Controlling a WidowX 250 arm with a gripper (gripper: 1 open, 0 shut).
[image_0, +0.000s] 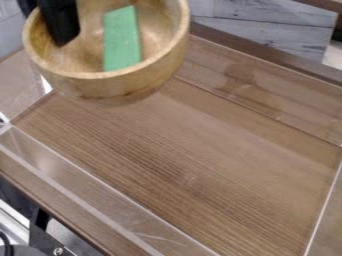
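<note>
A wooden bowl (158, 74) hangs high at the upper left of the camera view, tilted so that its inside shows, with a green block (120, 38) lying in it. My black gripper (59, 26) reaches in at the bowl's left rim, shut on it; the fingertips are only partly visible.
Below is a bare wooden surface (201, 170), clear across the middle and right, with clear edging along the lower left and right. A grey marbled panel (274, 30) runs along the back. Dark cables lie at the lower left corner.
</note>
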